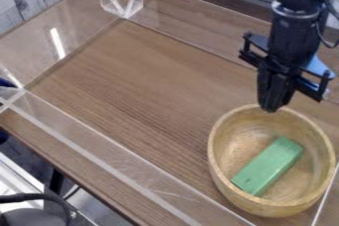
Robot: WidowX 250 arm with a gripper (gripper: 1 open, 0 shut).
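Observation:
A black robot arm comes down from the top right, its gripper [275,103] shut above the back rim of a round wooden bowl [224,143]. Nothing shows between its fingers. Inside the bowl lies a green rectangular block [268,165], clear of the gripper.
The wooden table [126,71] is mostly bare, with clear space left of the bowl. A clear plastic object [121,2] is at the back left. Transparent strips run along the edges, and black cables lie at the bottom left.

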